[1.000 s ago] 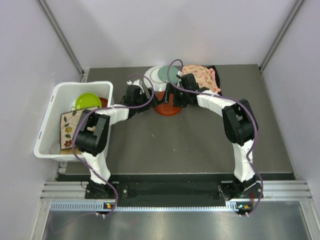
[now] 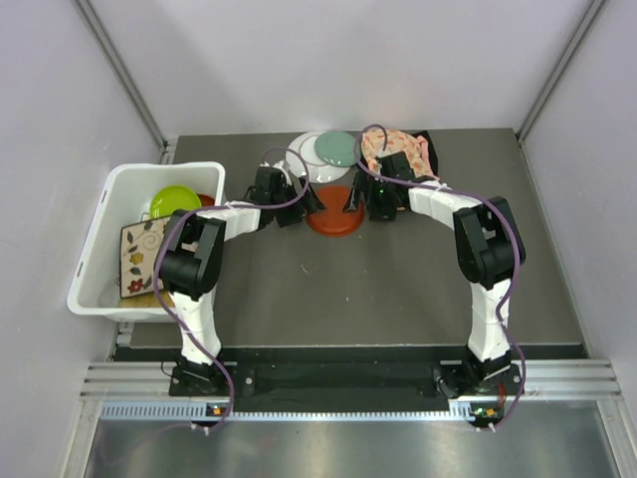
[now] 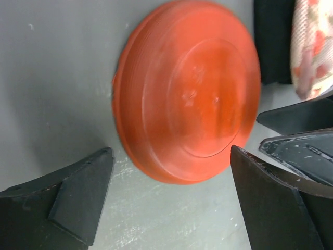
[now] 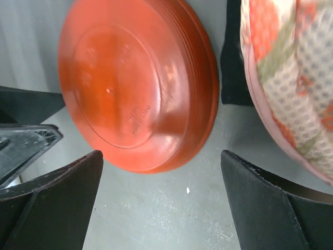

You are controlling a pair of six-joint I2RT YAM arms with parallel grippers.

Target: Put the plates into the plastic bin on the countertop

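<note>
An orange plate lies on the countertop between both grippers; the wrist views show it close up. My left gripper is open just beside the plate's near edge, nothing between its fingers. My right gripper stands open at the plate's other side, empty, its fingers wide apart. White plates and a teal plate lie at the back. The white plastic bin at left holds a green plate, a red one and a patterned square item.
A patterned cloth on a dark item lies behind my right gripper, close to it. The counter's front middle and right side are clear. Walls border the counter.
The right gripper has moved right from its position over the orange plate a second ago.
</note>
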